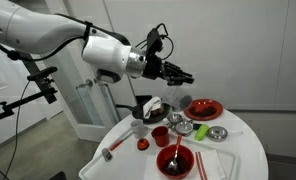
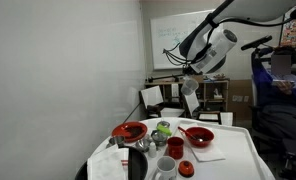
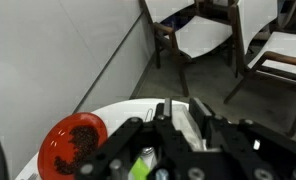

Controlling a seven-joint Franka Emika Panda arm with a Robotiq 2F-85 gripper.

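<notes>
My gripper point(image 1: 180, 79) is raised above the table, shut on a pale, see-through cup point(image 2: 190, 86). In exterior view 1 the cup point(image 1: 178, 96) hangs below the fingers and is faint against the wall. From the wrist, a pale part of the cup point(image 3: 186, 124) shows beyond the gripper, whose dark body hides much of the grasp. Below stand a red bowl point(image 1: 164, 162) with dark contents and a red utensil, and a red mug point(image 1: 160, 136).
A red plate with dark bits point(image 1: 203, 109) lies toward the back of the white table point(image 1: 250, 150). White cups, metal pans, a green item point(image 1: 202, 131) and a tomato-like red object point(image 1: 143, 144) crowd the middle. The table's right side is mostly bare.
</notes>
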